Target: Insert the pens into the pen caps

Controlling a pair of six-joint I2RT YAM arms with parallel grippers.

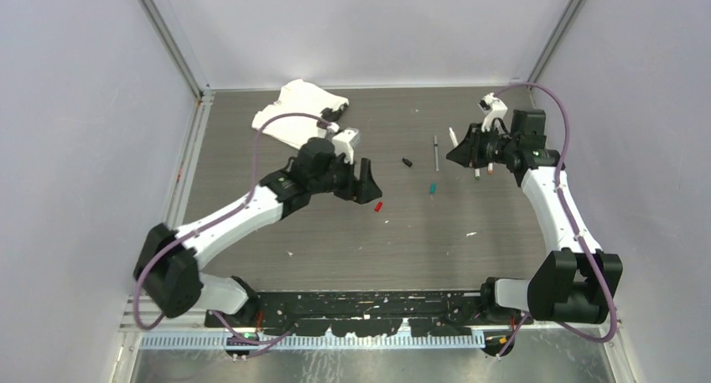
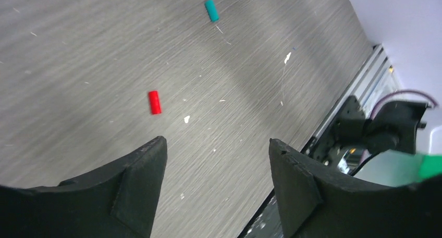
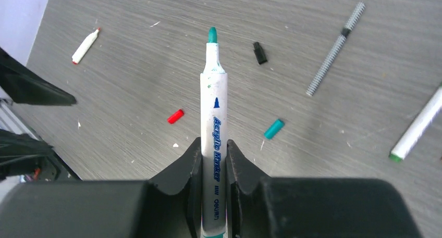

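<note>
Shut on a white marker [image 3: 213, 118] with a teal tip, my right gripper holds it above the table, tip pointing away in the right wrist view. On the table lie three loose caps: a teal cap [image 3: 273, 128], a red cap [image 3: 175, 116] and a black cap [image 3: 260, 53]. My left gripper is open, its fingers [image 2: 138, 183] wide apart with only table between them. In the left wrist view the red cap [image 2: 155, 102] and teal cap [image 2: 211, 10] lie ahead of it. From above, the left gripper [image 1: 366, 182] hangs close to the red cap [image 1: 378, 207].
A grey patterned pen [image 3: 336, 49] and a white marker with a green end [image 3: 417, 124] lie toward the right side. At the left is a white marker with red ends [image 3: 86, 45]. A white cloth [image 1: 293, 106] rests at the back left. The front middle is free.
</note>
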